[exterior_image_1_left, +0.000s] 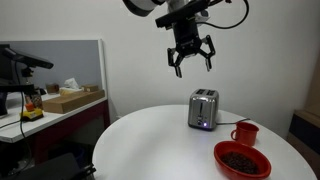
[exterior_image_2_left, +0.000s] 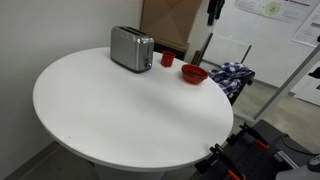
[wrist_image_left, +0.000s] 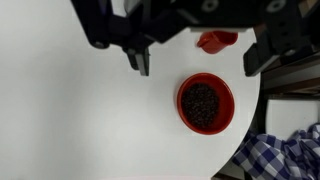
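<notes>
High over the table hangs my gripper (exterior_image_1_left: 194, 70), open, its two fingers spread wide with only air between them. In the wrist view the fingers (wrist_image_left: 142, 62) frame the tabletop from above. A red bowl (exterior_image_1_left: 242, 160) holding small dark pieces rests near the table's edge; the wrist view shows the same bowl (wrist_image_left: 228, 108) below the gripper. Behind it stands a red mug (exterior_image_1_left: 244, 134), partly cut off by the gripper in the wrist view. A silver toaster (exterior_image_1_left: 203, 109) with a lit blue light is farther back, with empty-looking slots.
The round white table (exterior_image_2_left: 120, 105) is bare across its middle and one side. A cord (exterior_image_1_left: 232, 122) runs from the toaster. Beyond the table lies a blue checked cloth (exterior_image_2_left: 232, 76). A side bench (exterior_image_1_left: 72, 110) carries boxes.
</notes>
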